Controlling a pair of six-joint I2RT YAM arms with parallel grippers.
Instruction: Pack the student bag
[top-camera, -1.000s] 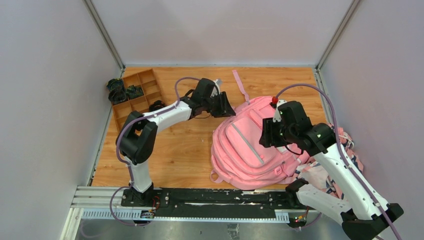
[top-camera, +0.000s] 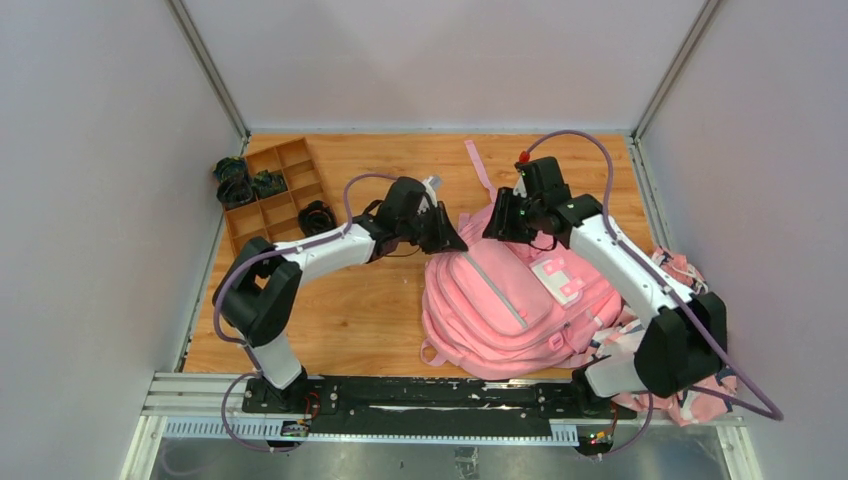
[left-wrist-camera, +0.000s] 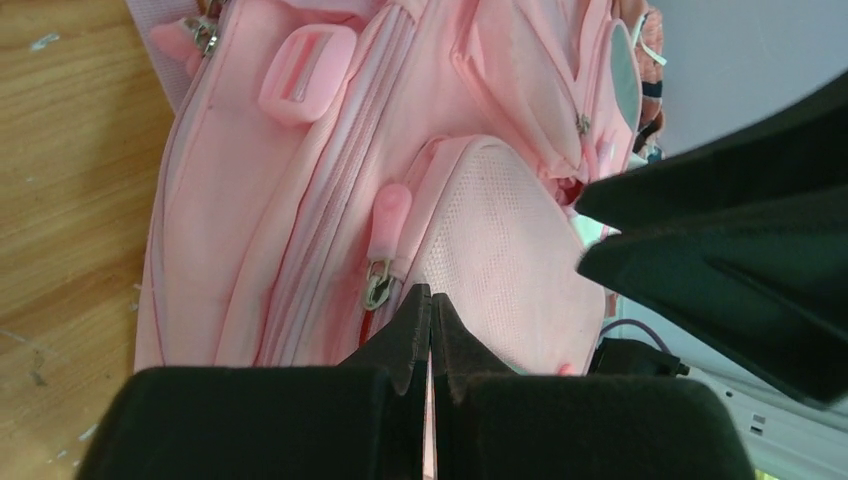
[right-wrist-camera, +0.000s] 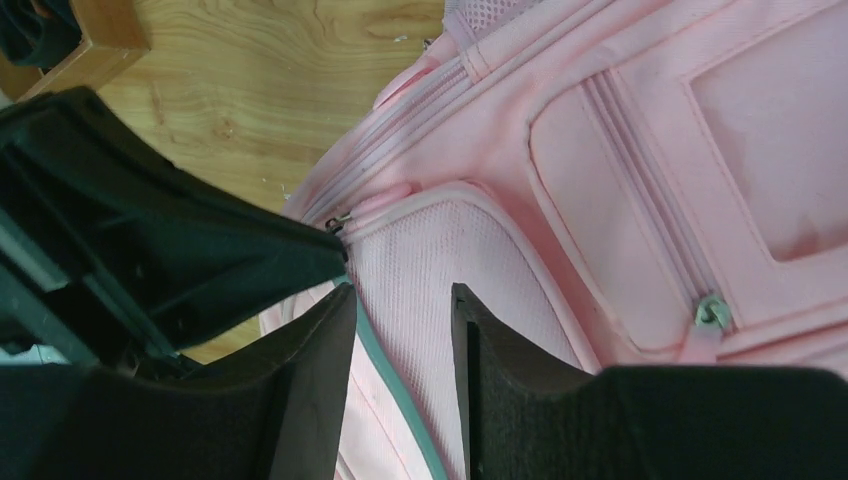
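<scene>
A pink backpack (top-camera: 480, 310) lies on the wooden table. My left gripper is at its upper left side, fingertips pressed together with nothing between them. Just beyond those tips in the left wrist view, a pink zipper pull (left-wrist-camera: 388, 222) on a metal slider lies free, outside the fingers. My right gripper stands open over the mesh front pocket (right-wrist-camera: 450, 250), nothing between its fingers. The left gripper's dark fingers (right-wrist-camera: 310, 255) reach in from the left in the right wrist view, close to the same zipper pull (right-wrist-camera: 378, 200).
A wooden compartment box (top-camera: 290, 185) with dark coiled items stands at the back left. Patterned cloth (top-camera: 690, 275) is heaped at the right beside the bag. The table left of the bag (top-camera: 360, 320) is bare. The two grippers are close together.
My left gripper has snapped shut just short of the pink zipper pull on the backpack and caught nothing. The right gripper has swung up and left across the bag toward the left one, staying open.
</scene>
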